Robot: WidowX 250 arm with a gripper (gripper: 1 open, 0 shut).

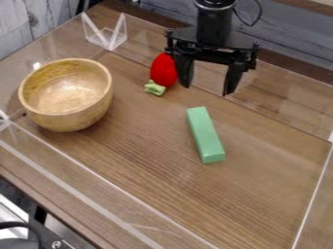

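My gripper [209, 70] hangs over the back middle of the wooden table, its two dark fingers spread wide with nothing visible between them. Just left of it lies a red object [164, 68] with a small pale green piece [155, 88] at its lower end. A green rectangular block [205, 134] lies flat in front of the gripper, at the table's middle. A tan round bowl [66, 94] sits at the left.
A clear wire-like holder [107, 29] stands at the back left. Dark cables show at the lower left edge. The right side and front of the table [247, 204] are bare.
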